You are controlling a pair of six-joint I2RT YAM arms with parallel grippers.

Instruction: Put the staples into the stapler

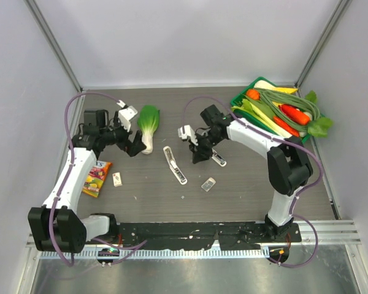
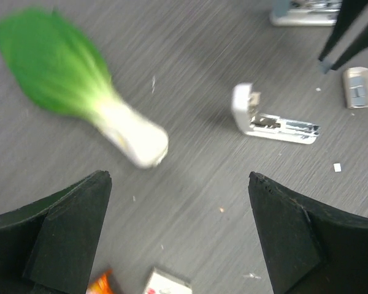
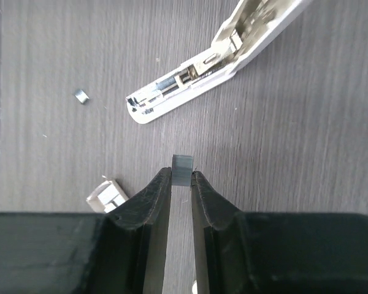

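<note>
A white stapler lies opened up near the middle of the table. Its raised top and uncovered staple channel show in the right wrist view. Pinched at the fingertips of my right gripper is a short grey strip of staples; these tips hang above the table, apart from the stapler and to its right. My left gripper stands open and empty to the stapler's left. An open staple box sits at the front right of the stapler, and a tiny staple piece rests on the table.
Another stapler lies to the right, partly under the right arm. Behind are a leek and a green basket of vegetables. On the left lie a small white box and a colourful packet.
</note>
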